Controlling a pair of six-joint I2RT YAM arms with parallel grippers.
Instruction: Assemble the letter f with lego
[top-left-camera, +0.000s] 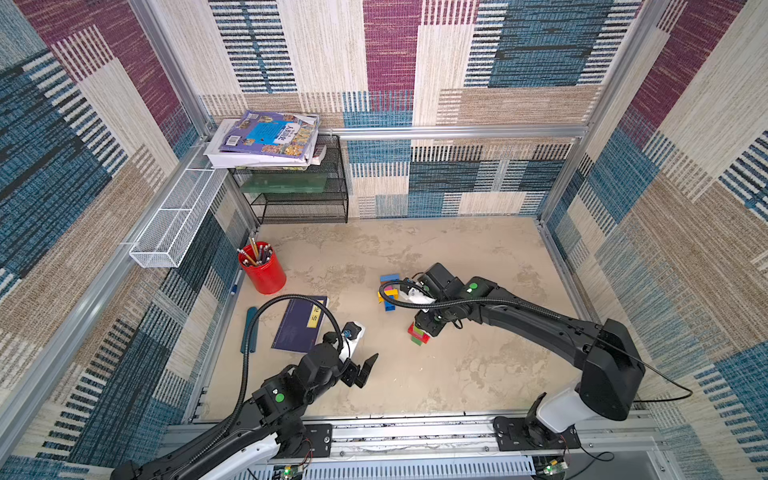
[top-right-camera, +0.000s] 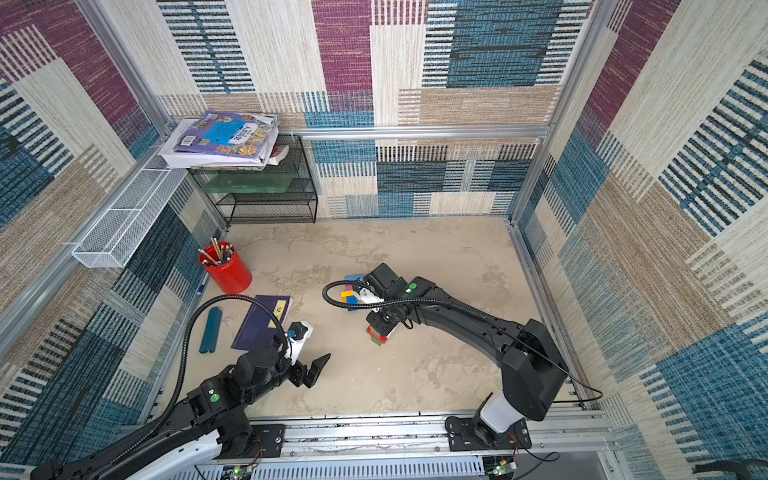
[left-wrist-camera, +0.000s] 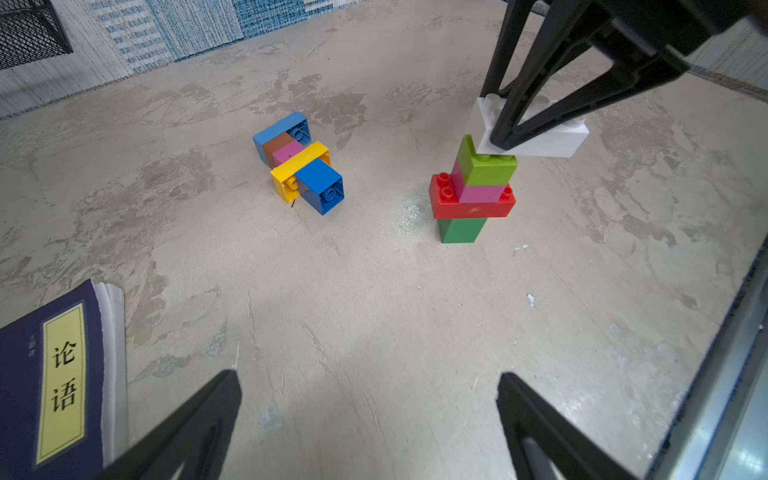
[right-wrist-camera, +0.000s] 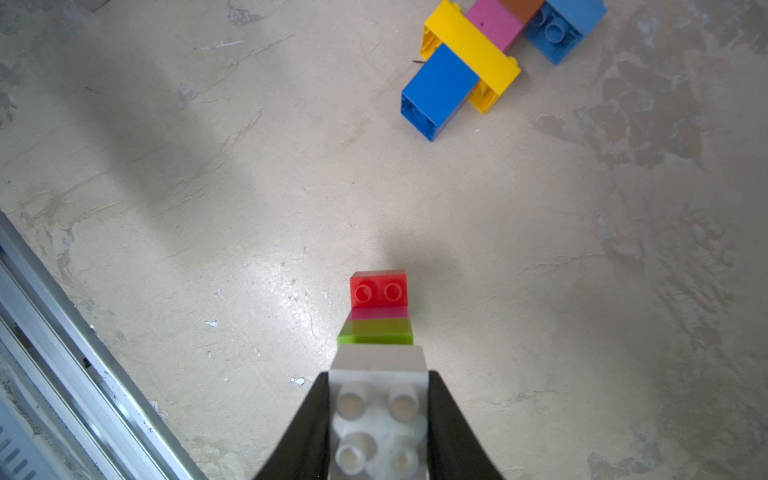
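Note:
A stacked tower stands on the table: green brick (left-wrist-camera: 461, 230) at bottom, red brick (left-wrist-camera: 472, 206), pink, then lime brick (left-wrist-camera: 488, 168). Atop it sits a white brick (right-wrist-camera: 378, 412), gripped by my right gripper; whether it is fully seated I cannot tell. My left gripper stands open with nothing between its fingers, low at the front left in the top left view, facing the tower.
A cluster of blue, yellow, pink and brown bricks (left-wrist-camera: 292, 160) lies behind and left of the tower. A navy book (left-wrist-camera: 36, 384), red pen cup (top-left-camera: 264, 272) and teal case (top-right-camera: 209, 332) occupy the left. The table's right side is clear.

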